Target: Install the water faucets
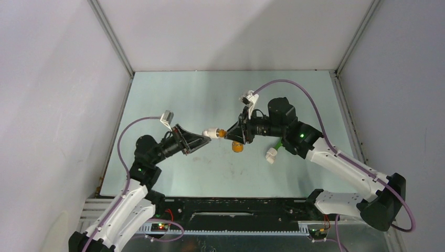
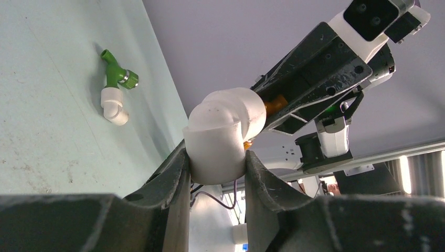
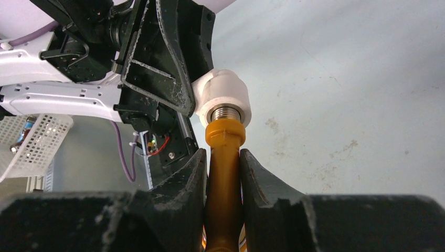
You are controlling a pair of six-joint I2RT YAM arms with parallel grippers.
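A white elbow fitting (image 1: 212,133) is held between the two grippers above the table. My left gripper grips its lower end. My right gripper is shut on an orange faucet (image 3: 224,142), whose metal threaded end sits at the white fitting's opening (image 3: 220,89); some thread shows between them. In the top view a second orange part (image 1: 237,147) appears below my right gripper.
A green faucet with a white elbow (image 2: 113,97) lies on the right part of the table. The rest of the tabletop is largely clear, with walls around the back and sides.
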